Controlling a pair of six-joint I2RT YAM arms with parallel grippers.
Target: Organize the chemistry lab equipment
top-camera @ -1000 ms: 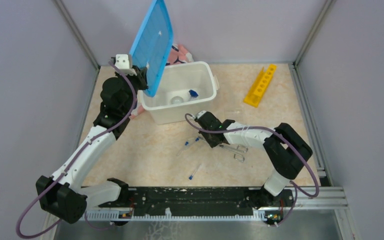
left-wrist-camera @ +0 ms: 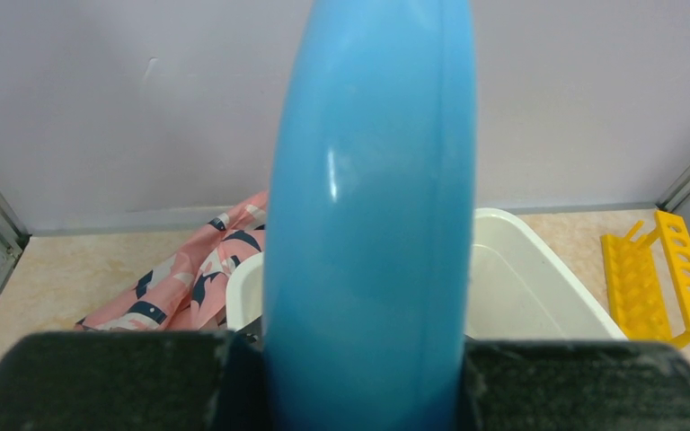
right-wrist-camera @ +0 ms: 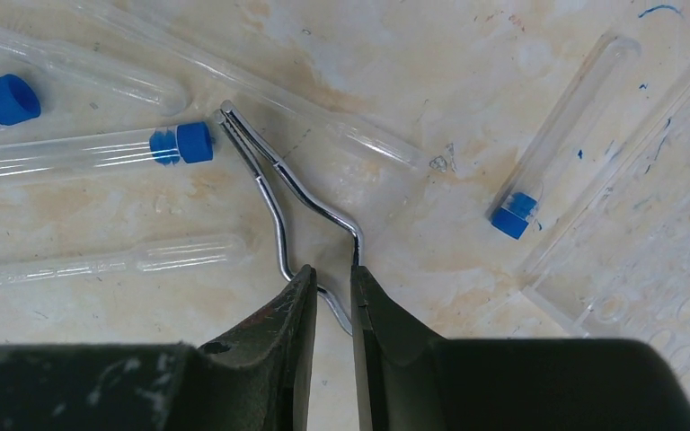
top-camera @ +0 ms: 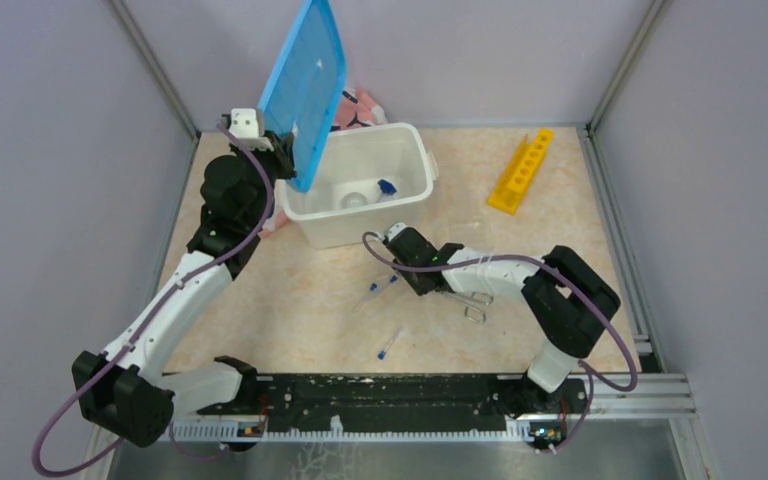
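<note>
My left gripper (top-camera: 278,160) is shut on the blue lid (left-wrist-camera: 368,180), holding it upright at the left of the white storage box (top-camera: 400,210). My right gripper is low over metal tongs (right-wrist-camera: 310,197), its fingers a little apart over their bent part; whether they touch is unclear. Around the tongs lie capped tubes (right-wrist-camera: 72,157), clear pipettes (right-wrist-camera: 171,256) and a short blue-capped tube (right-wrist-camera: 548,153). A clear rack (right-wrist-camera: 629,251) lies at the right. Inside the box are a round clear item (top-camera: 353,200) and a blue item (top-camera: 387,187).
A yellow rack (top-camera: 520,175) stands at the back right. Pink patterned cloth (left-wrist-camera: 189,278) lies behind and beside the box. The table is clear at the front left.
My right arm has shifted slightly left in the top view. The left arm and lid have not visibly moved.
</note>
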